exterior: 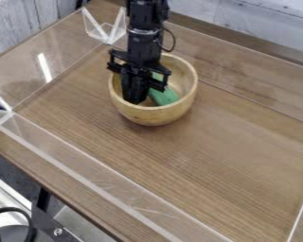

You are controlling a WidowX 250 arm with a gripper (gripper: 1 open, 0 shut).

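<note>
A black robot arm reaches down from the top middle, its gripper (132,83) inside the near left part of a light wooden bowl (167,112) on the table. A green object (165,95) lies in the bowl, just right of the fingers and partly behind them. The dark fingers overlap one another and the object, so whether they hold anything cannot be told.
The wooden tabletop (204,180) is largely bare around the bowl, especially to the front and right. A clear plastic piece (103,28) stands at the back left. Dark cables lie at the lower left edge.
</note>
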